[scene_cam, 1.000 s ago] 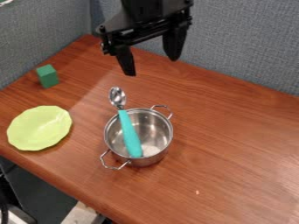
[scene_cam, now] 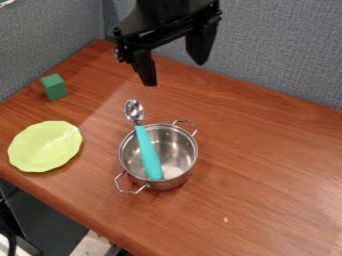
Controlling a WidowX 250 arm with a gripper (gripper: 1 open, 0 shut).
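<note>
The black gripper (scene_cam: 146, 65) hangs open at the top centre of the camera view, above and behind a steel pot (scene_cam: 182, 160). The pot has two wire handles and stands on the wooden table. A spoon with a turquoise handle (scene_cam: 148, 150) rests in it, its metal head sticking out over the back rim.
A pale yellow-green plate (scene_cam: 44, 146) lies at the left, with a green block (scene_cam: 55, 86) behind it. Grey padded walls line the back and left. The table's (scene_cam: 274, 170) right half is clear; its near left edge drops away.
</note>
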